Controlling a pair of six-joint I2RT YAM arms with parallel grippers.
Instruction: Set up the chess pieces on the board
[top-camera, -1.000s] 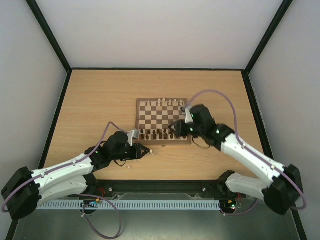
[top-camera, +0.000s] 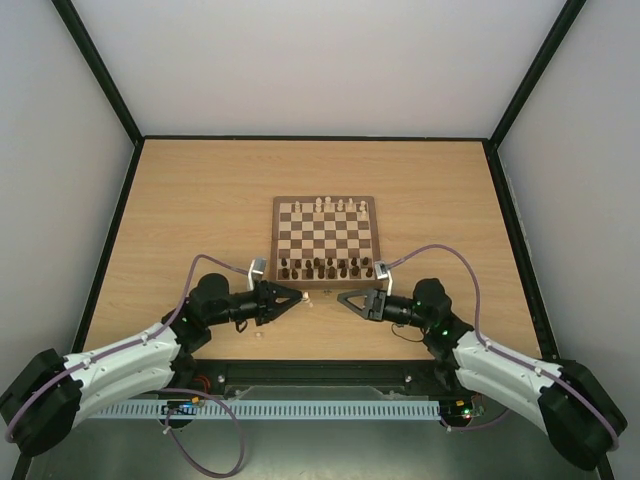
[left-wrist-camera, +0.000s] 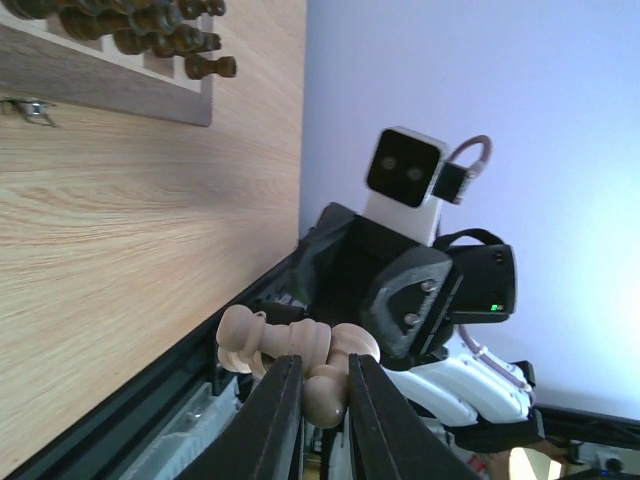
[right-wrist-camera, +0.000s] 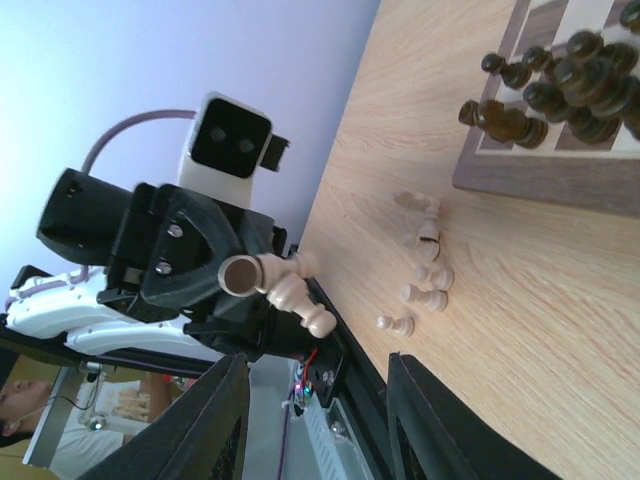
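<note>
In the top view, my left gripper (top-camera: 301, 297) is held low, left of centre, just in front of the chessboard (top-camera: 377, 230). Light wooden chess pieces (left-wrist-camera: 325, 398) are clustered at its fingertips, at least one pinched between them; how many are gripped I cannot tell. Facing it from the right, my right gripper (top-camera: 341, 298) stands open and empty. Dark pieces (top-camera: 320, 270) fill the board's near rows. Along the far side stand several light pieces (top-camera: 328, 203). Several loose light pieces (right-wrist-camera: 428, 298) lie on the table beyond my right fingers.
A small metal clasp (left-wrist-camera: 30, 110) sits on the board's front side. Bare table (top-camera: 200, 210) stretches left of the board and also right of it. The two grippers face each other with a narrow gap between them.
My right arm has drawn back from the board's near right corner toward the front, and its gripper now faces the left one. The left arm has shifted only slightly.
</note>
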